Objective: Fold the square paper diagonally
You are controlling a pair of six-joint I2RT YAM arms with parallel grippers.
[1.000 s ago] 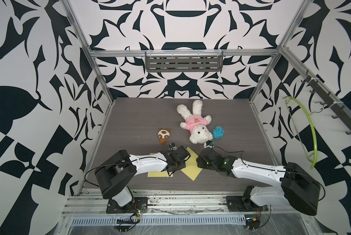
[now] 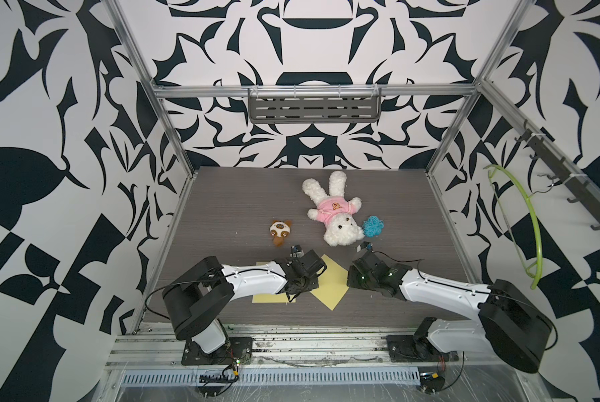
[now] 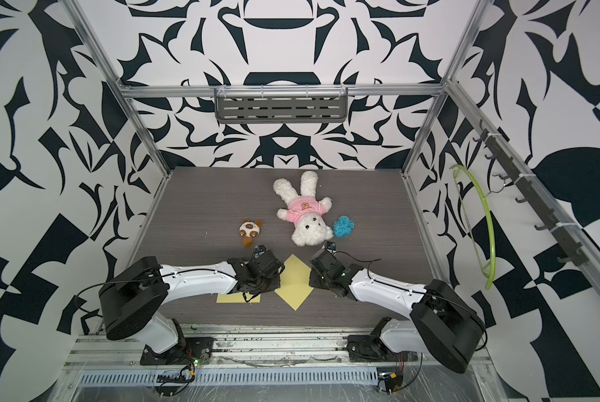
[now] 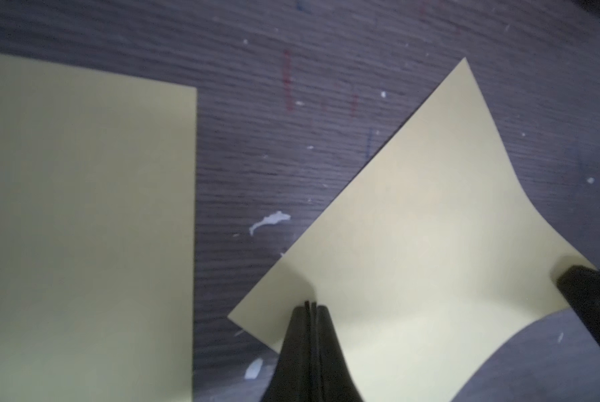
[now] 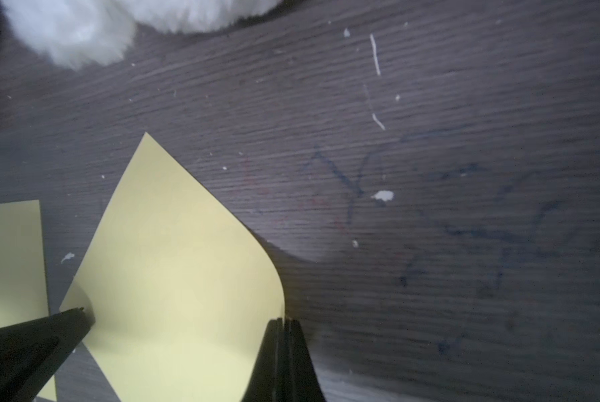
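A square yellow paper (image 2: 330, 288) lies turned as a diamond between my grippers; its right corner curves slightly. My left gripper is shut, its tips on the paper near the left corner, with nothing visible between them. My right gripper is shut, its tips at the paper's curved right corner; whether that corner is between them I cannot tell. A second yellow sheet (image 4: 85, 227) lies flat to the left, partly under my left arm in the top views.
A white plush rabbit (image 2: 333, 214), a small brown-and-white toy (image 2: 279, 232) and a blue tangled ball (image 2: 373, 225) lie behind the papers. The table's back left and far right are clear.
My right gripper has moved a little to the right, and the diamond paper has shifted slightly the same way. My left arm is nearly unchanged.
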